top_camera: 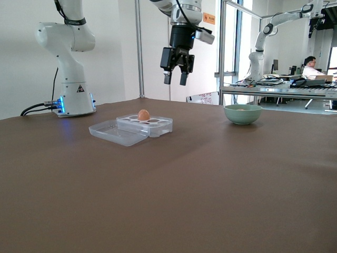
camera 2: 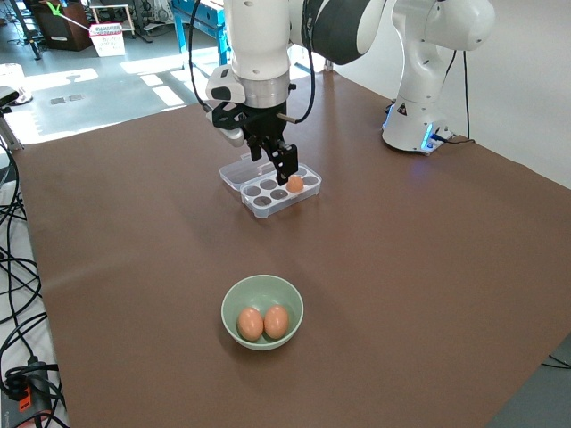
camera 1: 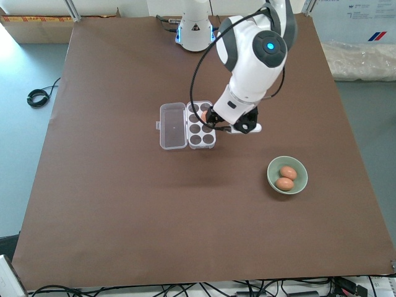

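Observation:
The white arm's black gripper (top_camera: 175, 76) hangs above the open egg tray (camera 1: 202, 137), its two fingers apart with nothing seen between them. In the top view the tray (top_camera: 158, 125) has its clear lid (top_camera: 113, 134) folded down and one egg (top_camera: 144, 115) in a cup. In the right view that egg (camera 2: 295, 184) is just beside and beneath the gripper. A green bowl (camera 2: 263, 291) on the nearer part of the table holds two eggs (camera 1: 288, 172).
The white arm's base (top_camera: 78, 103) stands behind the tray with cables beside it. The brown tabletop (camera 1: 142, 216) is otherwise clear. Loose cables run along the table's edge.

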